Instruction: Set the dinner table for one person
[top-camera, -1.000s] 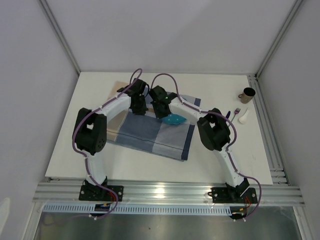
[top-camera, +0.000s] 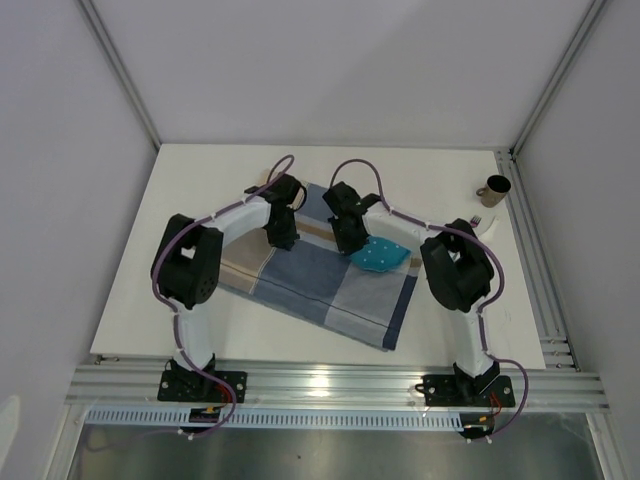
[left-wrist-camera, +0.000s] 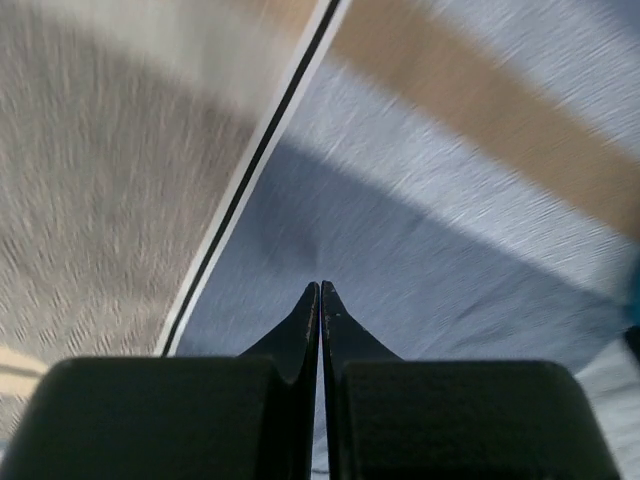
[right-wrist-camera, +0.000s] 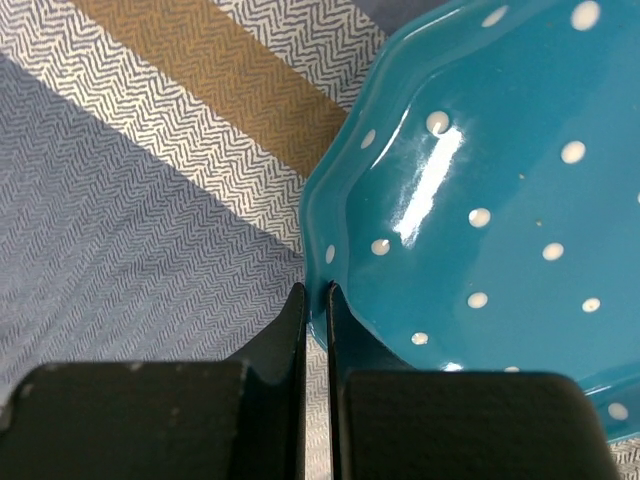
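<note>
A striped cloth mat covers the middle of the white table, seen up close in both wrist views. A teal plate with white dots lies on its right part. My right gripper is shut on the plate's left rim. My left gripper is shut above the mat's blue section, with nothing visible between its fingers; in the top view it is left of the plate.
A dark mug stands at the back right. A fork and a white utensil lie below it, partly beside the right arm. The table's left and front are clear.
My right gripper and the plate have moved right and toward the front, and the mat has shifted too. My left gripper has moved slightly right and toward the front.
</note>
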